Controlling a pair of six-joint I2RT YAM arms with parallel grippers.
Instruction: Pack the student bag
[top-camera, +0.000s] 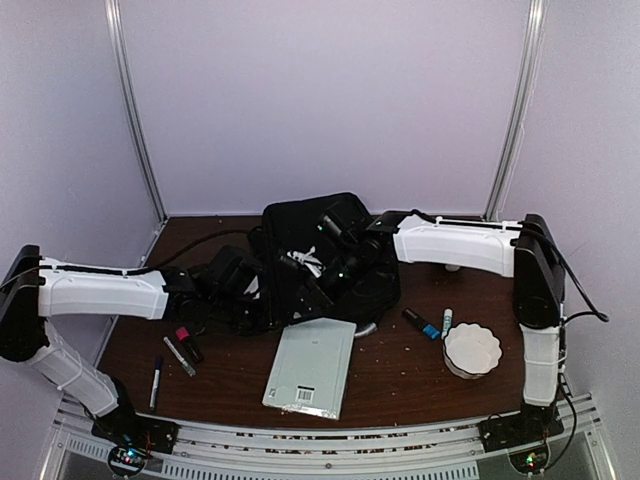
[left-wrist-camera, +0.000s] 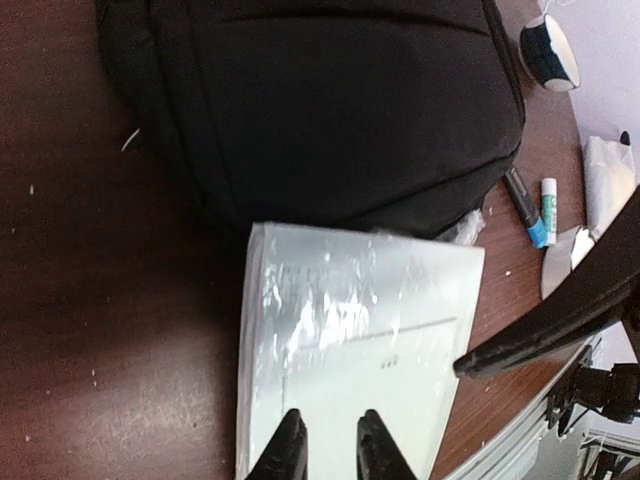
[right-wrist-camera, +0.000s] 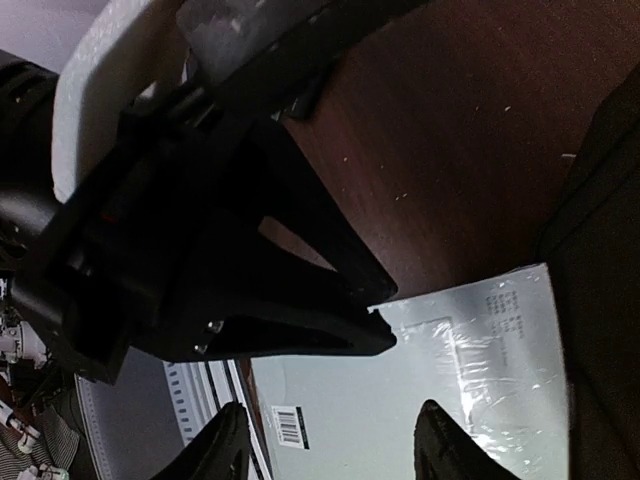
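Note:
A pale, flat book (top-camera: 309, 370) in clear wrap, barcode near its front edge, has its far edge against the black bag (top-camera: 305, 225) or just over it. In the left wrist view, the fingers of my left gripper stand a little apart with the book's white surface (left-wrist-camera: 365, 360) showing between them. From the right wrist view, its tips (right-wrist-camera: 385, 320) meet at the book's left edge, shut on it. My right gripper is open above the book, nothing between its fingers. Both arms hide part of the bag in the top view.
On the right are a dark marker with a blue end (top-camera: 421, 323), a glue stick (top-camera: 447, 322) and a white scalloped bowl (top-camera: 471, 350). Several pens and markers (top-camera: 179, 356) lie at the left. Bare table surrounds the book's front half.

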